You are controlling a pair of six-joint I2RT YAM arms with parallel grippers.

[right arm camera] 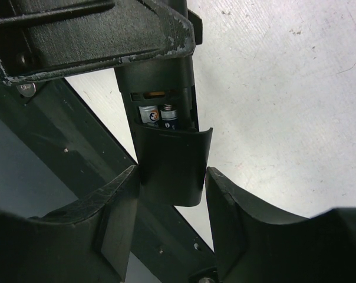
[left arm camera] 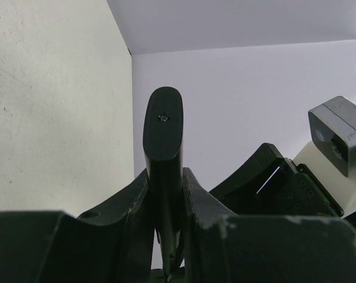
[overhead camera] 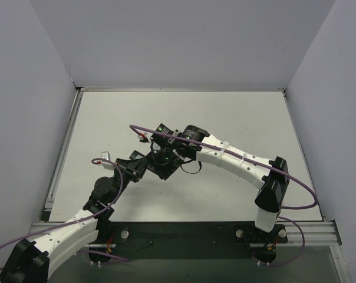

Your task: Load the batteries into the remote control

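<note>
In the right wrist view the black remote (right arm camera: 155, 79) shows its battery bay with two batteries (right arm camera: 168, 118) partly visible above the black cover (right arm camera: 172, 168). My right gripper is shut on that cover. My left gripper's dark body crosses the top of that view over the remote. In the left wrist view the remote (left arm camera: 163, 130) stands end-on, upright in frame, held in my shut left gripper. In the top view both grippers meet left of the table's centre, largely hidden under the arms.
The white table (overhead camera: 237, 115) is bare around the arms, with walls on both sides and at the back. A dark rail (overhead camera: 184, 233) runs along the front edge.
</note>
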